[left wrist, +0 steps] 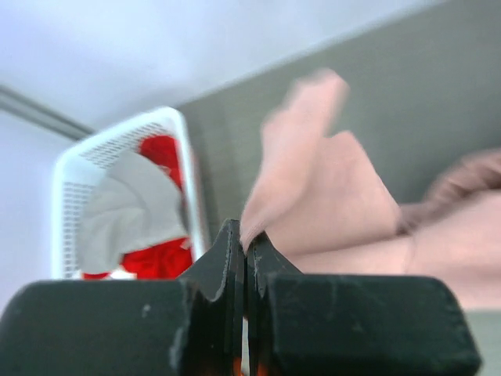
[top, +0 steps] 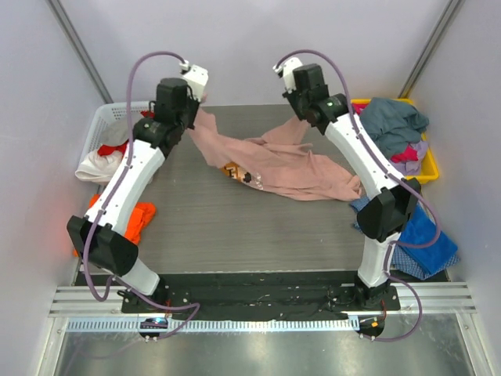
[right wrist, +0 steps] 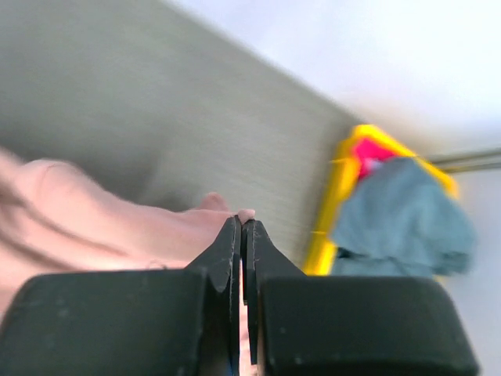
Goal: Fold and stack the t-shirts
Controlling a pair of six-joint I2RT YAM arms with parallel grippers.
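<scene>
A pink t shirt (top: 274, 166) hangs between my two grippers, its lower part trailing over the table, with an orange and dark print on its near side. My left gripper (top: 194, 117) is raised at the upper left; in the left wrist view its shut fingers (left wrist: 233, 262) pinch one part of the pink cloth. My right gripper (top: 296, 111) is raised at the upper right, shut on another part of the shirt, whose small tip pokes up between the fingers in the right wrist view.
A white basket (left wrist: 178, 141) with red, grey and white clothes stands at the left, and a yellow bin (top: 430, 164) with grey-green and purple clothes at the right. Orange cloth (top: 139, 222) and blue cloth (top: 419, 235) lie near the front corners. The table's near middle (top: 235, 243) is bare.
</scene>
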